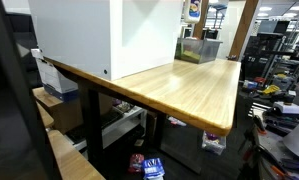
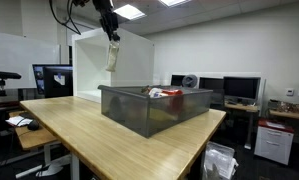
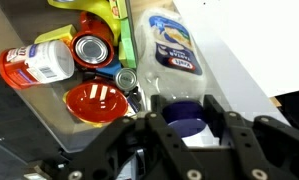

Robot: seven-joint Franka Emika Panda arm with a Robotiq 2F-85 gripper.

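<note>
A clear bottle with a printed label (image 3: 172,45) and a purple cap (image 3: 184,117) is held by my gripper, which is shut on it at the cap end. In exterior view 2 the bottle (image 2: 113,56) hangs upright below the gripper (image 2: 112,36), above the near left end of a grey bin (image 2: 125,109). Only the bottle's lower part (image 1: 192,11) shows at the top of exterior view 1, with the gripper out of frame there.
Inside the bin are several items, including a red-and-white can (image 3: 39,62) and a shiny red object (image 3: 96,102). A white panel (image 2: 134,65) stands behind the bin. The wooden table (image 2: 79,125) is clear in front.
</note>
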